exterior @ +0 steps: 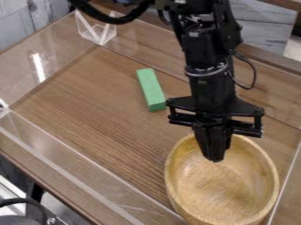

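Note:
My black gripper [214, 145] hangs just over the back part of a large cream bowl [223, 192] at the lower right, its fingers pointing down and shut, with nothing seen between them. The bowl looks empty where it shows. A green block [150, 88] lies on the wooden table [83, 123], left of and behind the gripper.
A clear plastic holder [94, 28] stands at the back left. The left and middle of the table are clear except for the green block and the plastic holder. A grey wall edge runs along the back right, and a dark cable lies at the lower left corner.

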